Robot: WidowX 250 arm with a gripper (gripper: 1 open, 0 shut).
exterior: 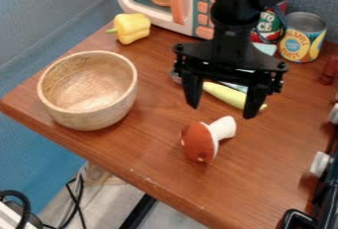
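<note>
My black gripper [222, 103] hangs open over the middle of the wooden table, its two fingers straddling a pale yellow-green elongated object [227, 96] that lies beneath it. Just in front lies a toy mushroom [203, 140] with an orange cap and white stem. A wooden bowl [87, 114] stands to the left.
A yellow toy piece [130, 26] sits at the back left, beside a toy microwave [144, 1]. Cans [302, 41] stand at the back right. Black equipment [322, 196] lines the right edge. The front of the table [158, 164] is fairly clear.
</note>
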